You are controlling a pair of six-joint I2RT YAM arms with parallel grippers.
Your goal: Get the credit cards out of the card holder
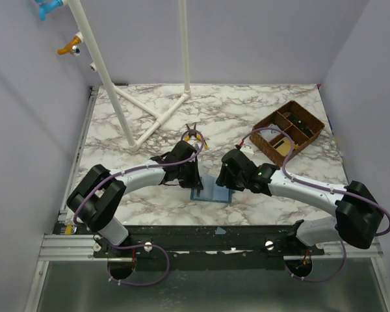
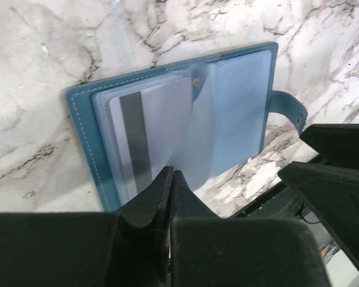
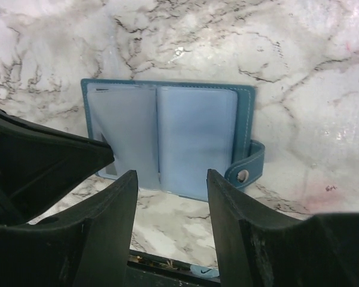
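Note:
The card holder [image 2: 239, 113], with a blue-green border and clear sleeves, lies open on the marble table. A white card [image 2: 167, 107] with a dark stripe sits in its left half, under or beside a raised, curled clear sleeve [image 2: 197, 155]. My left gripper is shut with its tips over the card's lower edge. Nothing clear shows between them, and whether they touch the sleeve is hard to tell. Above the holder's lower edge, my right gripper stands open and empty. The holder's right pocket [image 3: 197, 128] looks empty.
A brown divided box [image 1: 289, 104] with several items stands at the back right. Orange-handled pliers [image 1: 194, 135] lie behind the holder. White pipes [image 1: 162, 118] stand at the back left. Marble is clear on either side.

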